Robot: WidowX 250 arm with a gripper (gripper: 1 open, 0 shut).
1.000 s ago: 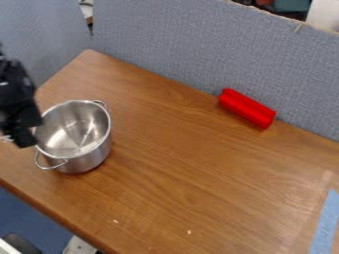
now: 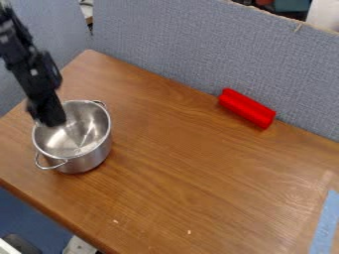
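Note:
A steel pot (image 2: 82, 149) with two wire handles sits at the left edge of the wooden table. The black gripper (image 2: 50, 114) reaches in from the left, blurred, its tip over the pot's back left part. It looks shut, with nothing visible between its fingers; whether it touches the pot is unclear. A red cylinder (image 2: 247, 107) lies at the back right of the table.
Grey padded walls (image 2: 199, 55) border the back. A light blue strip (image 2: 324, 223) lies at the right edge. The middle and front of the table are clear.
The arm has moved right from the left edge to over the pot. The pot and red cylinder look unmoved.

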